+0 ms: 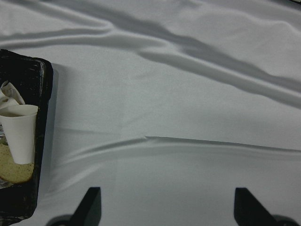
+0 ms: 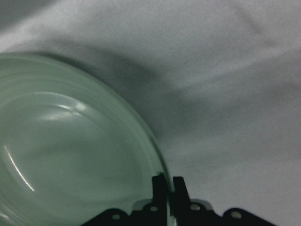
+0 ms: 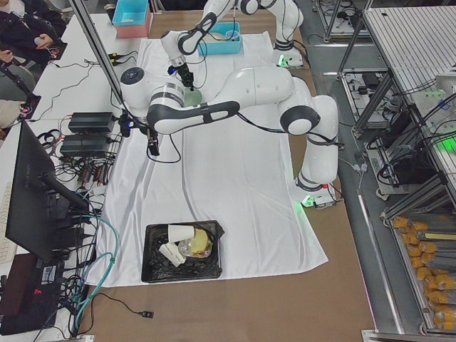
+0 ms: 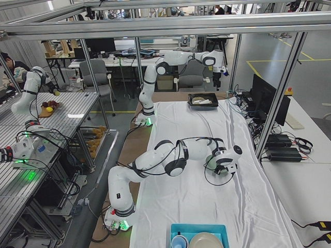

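A green plate (image 2: 70, 132) fills the left of the right wrist view, with my right gripper shut on its rim; in the camera left view it is mostly hidden behind the left arm. My left gripper hangs open over bare cloth. To its left lies a black tray (image 1: 44, 84) holding a white paper cup (image 1: 19, 136), crumpled white items and a yellow sponge-like piece (image 1: 14, 167).
A blue bin (image 4: 222, 232) with dishes, including a beige plate (image 4: 206, 241), stands at the far end of the white cloth (image 3: 214, 178). The middle of the cloth is mostly clear. Monitor (image 3: 35, 199) and cables line one side.
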